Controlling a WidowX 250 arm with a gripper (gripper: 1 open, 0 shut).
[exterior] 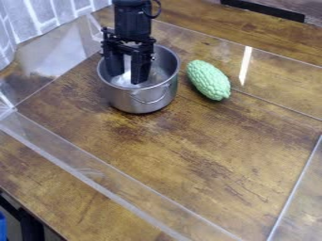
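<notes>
A black robot gripper [130, 56] reaches down from the top of the view into a steel pot [145, 95] standing on the wooden tabletop. Its fingers are inside or over the pot's mouth; whether they are open or shut, and whether anything is between them, I cannot tell. A pale green vegetable-like object [208, 80], with a bumpy surface, lies just to the right of the pot.
Clear plastic walls or strips [88, 169] edge the work area on the left and right. The front and right of the wooden table [201, 160] are free.
</notes>
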